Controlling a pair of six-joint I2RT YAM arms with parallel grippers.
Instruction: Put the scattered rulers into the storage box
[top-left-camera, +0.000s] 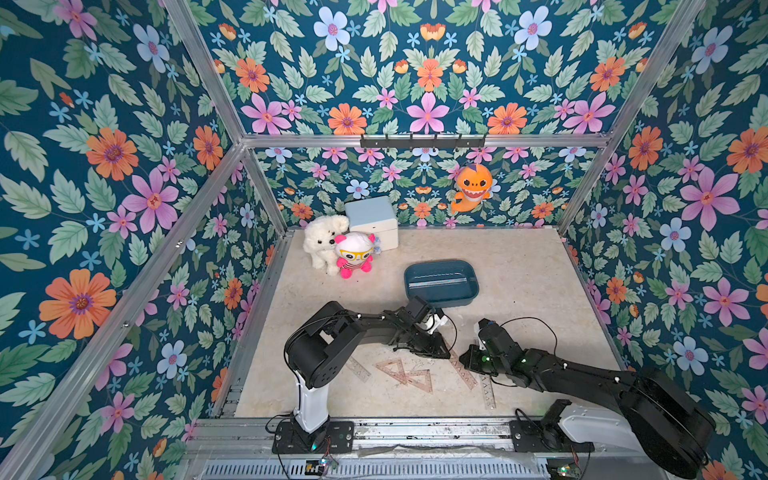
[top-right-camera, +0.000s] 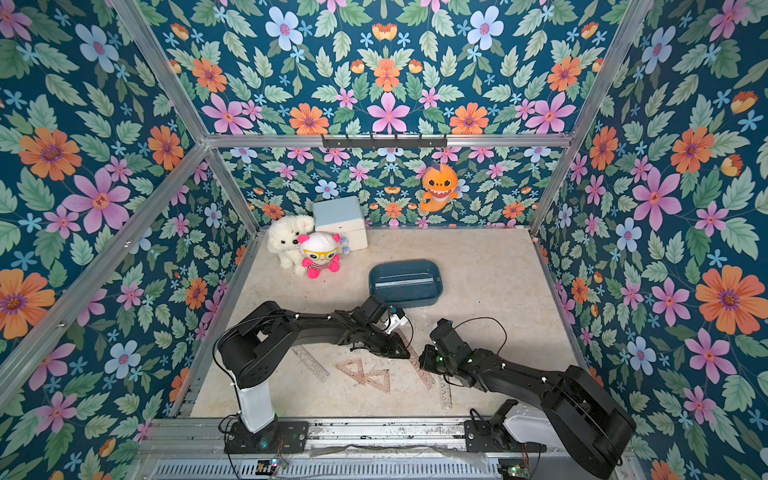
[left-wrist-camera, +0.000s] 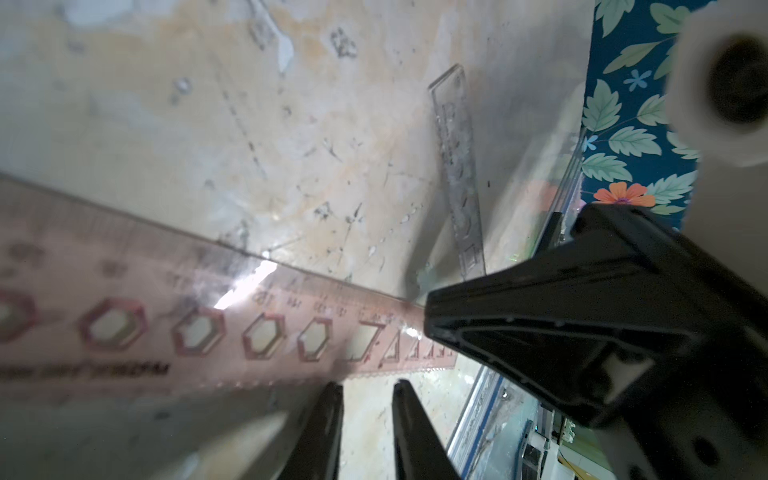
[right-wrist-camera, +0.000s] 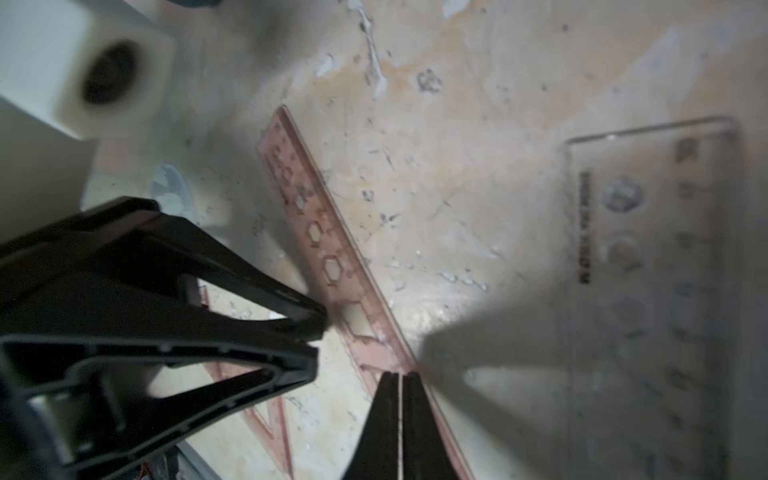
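Over a long pink ruler (left-wrist-camera: 184, 312) in the middle front of the table is my left gripper, low, its two fingertips slightly apart with nothing seen held. My right gripper is just right of it, over the same pink ruler (right-wrist-camera: 312, 216), its fingertips very close together, with a clear ruler (right-wrist-camera: 648, 336) beside it. Pink triangles (top-left-camera: 416, 380) and another clear ruler (top-right-camera: 312, 361) lie at the front left. The teal box (top-left-camera: 440, 297) stands behind the grippers.
A white bear (top-left-camera: 324, 240), a pink-white plush (top-left-camera: 354, 254) and a lidded box (top-left-camera: 372, 209) stand at the back left. The back right of the table is clear. Both arms are close together at the middle front.
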